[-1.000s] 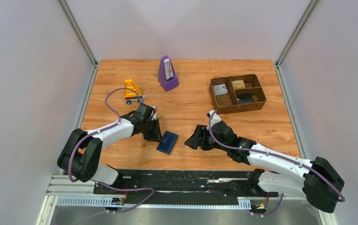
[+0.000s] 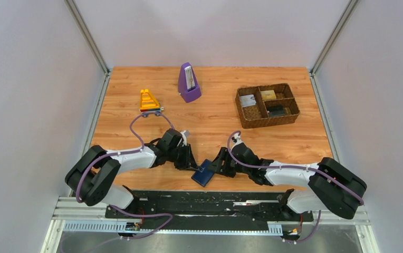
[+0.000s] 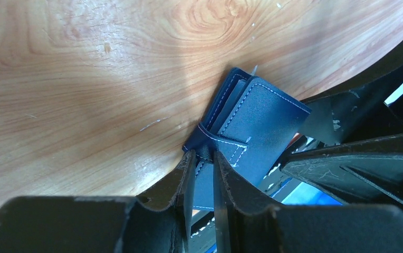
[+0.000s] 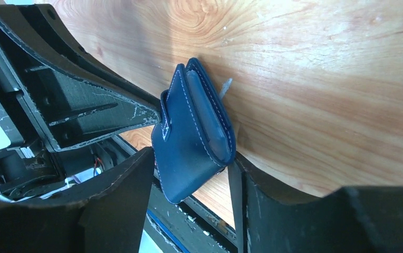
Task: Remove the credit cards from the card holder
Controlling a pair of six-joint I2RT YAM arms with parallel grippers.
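A dark blue card holder (image 2: 202, 176) (image 3: 260, 129) (image 4: 183, 137) with a strap and white stitching lies near the table's front edge, between both grippers. My left gripper (image 2: 191, 167) has its fingertips close together at the strap; whether anything is between them is unclear. My right gripper (image 2: 218, 166) is at the holder's other end, fingertips either side of its corner, apparently touching it; how firmly is unclear.
A wicker box (image 2: 252, 121) with compartments stands at the back right, a purple metronome (image 2: 189, 92) at the back centre, a yellow toy (image 2: 148, 100) at the back left. The middle table is clear.
The left gripper and card holder have moved right and toward the front. The right gripper has moved left to reach the holder.
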